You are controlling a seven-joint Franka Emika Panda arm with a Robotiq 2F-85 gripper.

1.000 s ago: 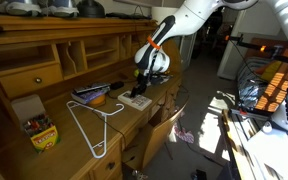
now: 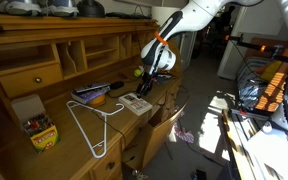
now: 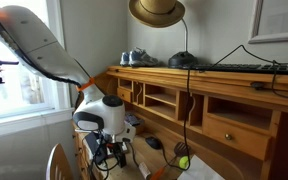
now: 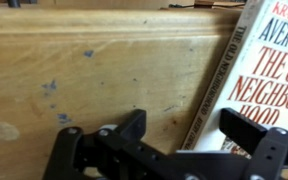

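A paperback book (image 4: pixel 272 62) with a white cover fills the right side of the wrist view, its lettered spine (image 4: pixel 214 85) facing me. My gripper has its two dark fingers well apart, with the spine in the gap. The right finger (image 4: pixel 246 130) overlaps the cover, and the left finger (image 4: pixel 124 128) stands before bare wood; contact cannot be made out. In exterior view 1 the book (image 2: pixel 135 104) is at the desk's front edge, with the gripper just behind it. Exterior view 2 shows the arm (image 3: pixel 102 118) reaching down to the desk.
A white hanger (image 2: pixel 96 125) lies left of the book, and a crayon box (image 2: pixel 41 131) stands farther left. Behind them are a dark tablet-like item (image 2: pixel 88 95) and the shelf unit (image 2: pixel 34 80). A chair back juts out below the front edge.
The near edge of the book appears slightly lower and tilted compared with before. The arm has shifted a little to the right; the other objects are unmoved.
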